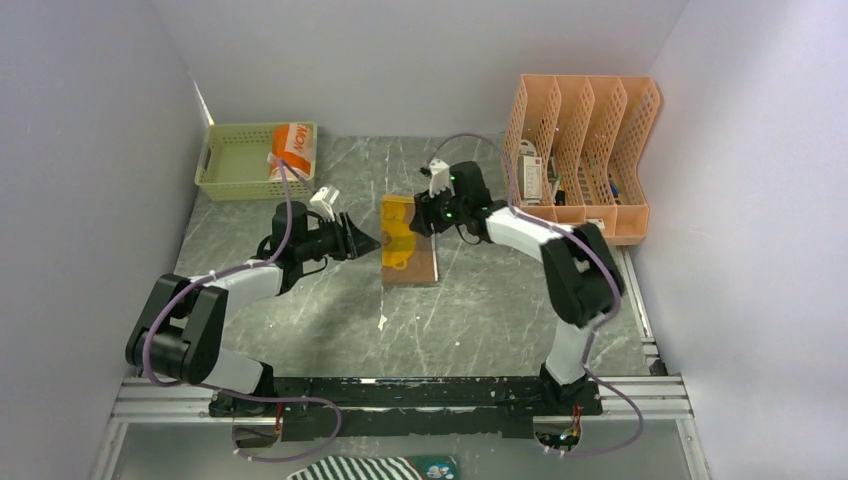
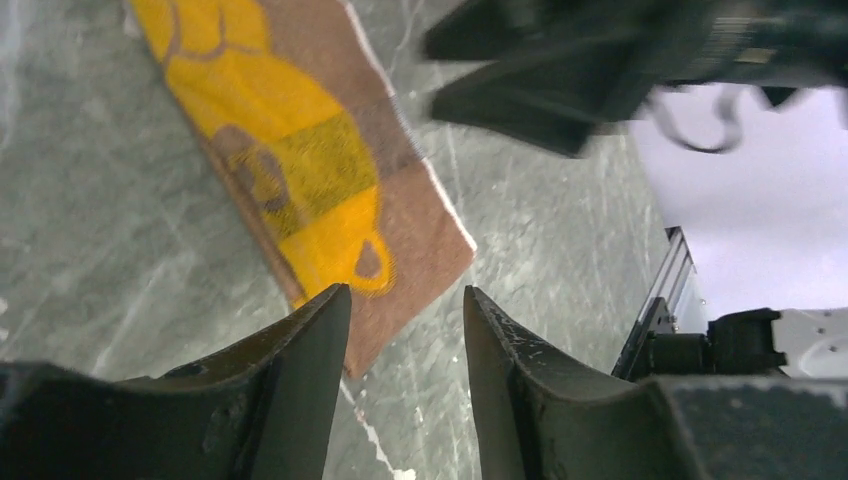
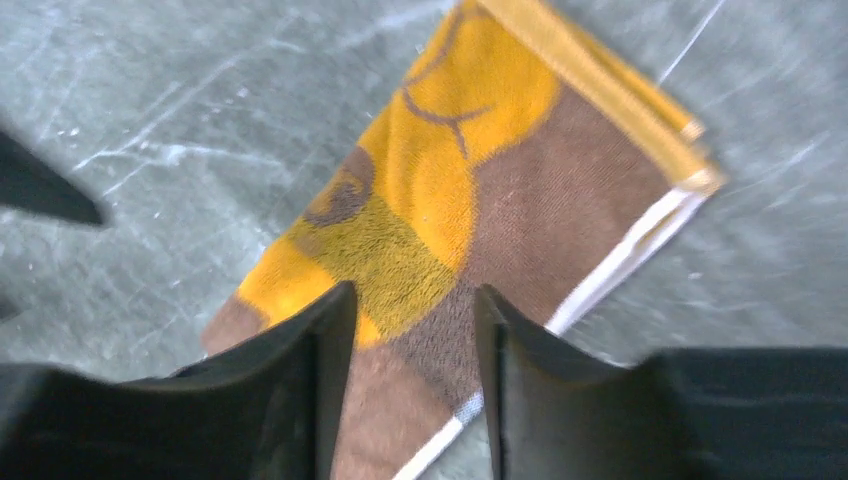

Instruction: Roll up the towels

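Observation:
A yellow and brown towel point(image 1: 406, 262) lies folded in a long rectangle at the centre of the grey table, its folded layers showing along its edges in the right wrist view point(image 3: 540, 200). My left gripper point(image 1: 362, 242) is just left of the towel, raised, its fingers apart with nothing between them; in its wrist view the towel point(image 2: 320, 190) lies below and ahead. My right gripper point(image 1: 425, 218) hangs over the towel's upper right part, fingers apart and empty, blurred in its own view.
A green basket point(image 1: 235, 178) with an orange packet point(image 1: 292, 150) stands at the back left, a peach organiser point(image 1: 590, 140) with small items at the back right. The table's front half is clear. A striped cloth point(image 1: 360, 469) lies beyond the front rail.

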